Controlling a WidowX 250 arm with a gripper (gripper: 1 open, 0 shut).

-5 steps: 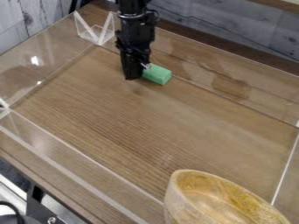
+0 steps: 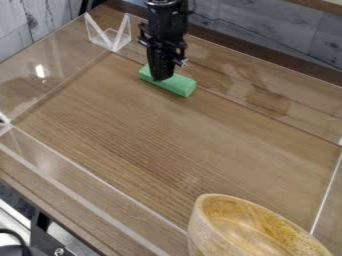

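A green block [image 2: 174, 86] lies on the wooden table near the back middle. My dark gripper [image 2: 162, 72] hangs from the top of the view, just over the block's left end. Whether its fingers are open or shut cannot be seen clearly.
A large yellow bowl [image 2: 247, 228] sits at the front right. A clear plastic object [image 2: 110, 30] stands at the back left. A wall [image 2: 274, 30] runs along the back. The middle and right of the wooden table are otherwise clear.
My gripper has shifted right and up from beside the block to over it. The green block shows more fully, its position nearly the same.
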